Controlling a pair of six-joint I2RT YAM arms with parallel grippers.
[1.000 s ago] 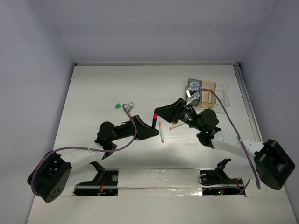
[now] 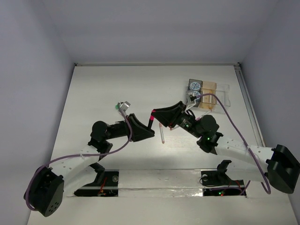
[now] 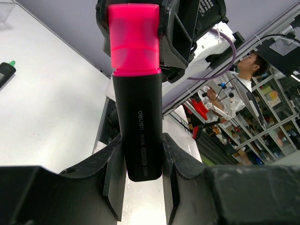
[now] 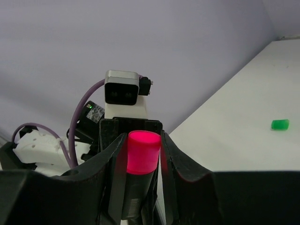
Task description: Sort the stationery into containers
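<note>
A black marker (image 3: 137, 122) with a pink cap (image 4: 144, 151) stands nearly upright between my two grippers, near the table's middle. My left gripper (image 2: 150, 130) is shut on the lower end of its black body, with a finger against each side in the left wrist view. From above, my right gripper (image 2: 154, 111) has the pink cap between its fingers, which look closed against it in the right wrist view. Beneath the grippers a pale pen (image 2: 162, 134) lies on the table. A small green object (image 4: 280, 124) rests on the white surface.
At the back right stand a black container (image 2: 195, 86) with round items, a tan container (image 2: 208, 88) and a clear tray (image 2: 225, 95). A dark item with a green tip (image 3: 5, 72) lies at the left wrist view's edge. The back left table is bare.
Both grippers have shifted a little to the left with the marker between them.
</note>
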